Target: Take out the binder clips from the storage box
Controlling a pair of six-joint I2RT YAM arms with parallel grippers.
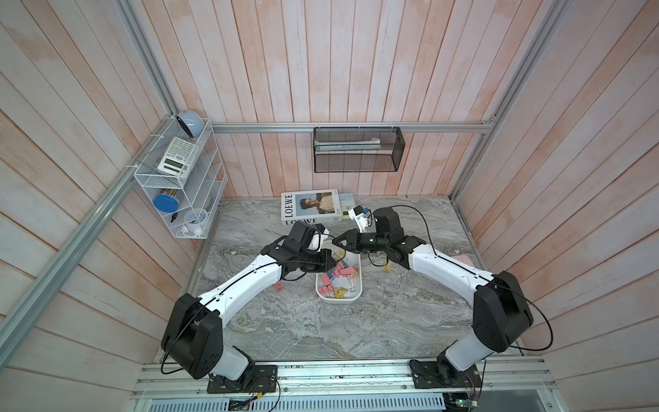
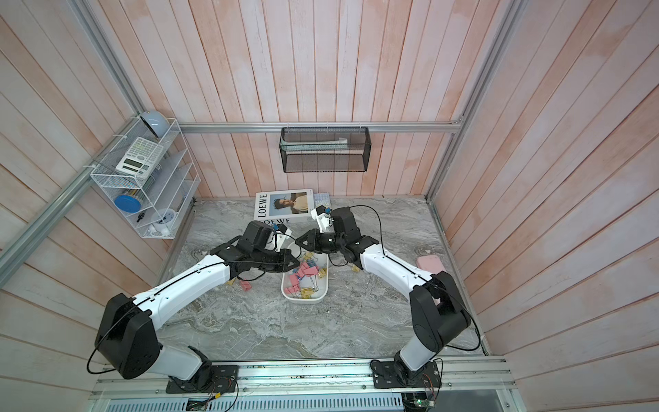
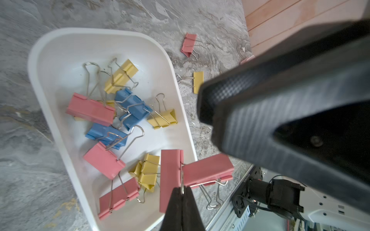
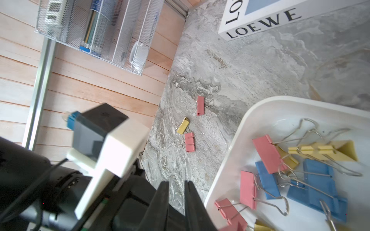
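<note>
The white storage box [image 3: 52, 115] holds pink, blue [image 3: 133, 109] and yellow [image 3: 163, 119] binder clips. My left gripper is shut over the box, with a thin metal piece at its tips and pink clips [image 3: 171, 173] just beyond; whether these hang from it is unclear. My right gripper is also shut above the box, close to the left one; what is between its fingers is hidden. Loose pink [image 4: 200, 105] and yellow clips [image 4: 184, 125] lie on the table outside the box.
A LOEWE book box [image 1: 309, 206] lies behind the storage box. A wire shelf [image 1: 180, 178] hangs on the left wall, a mesh basket [image 1: 357, 149] on the back wall. The front table is clear; both arms crowd the middle.
</note>
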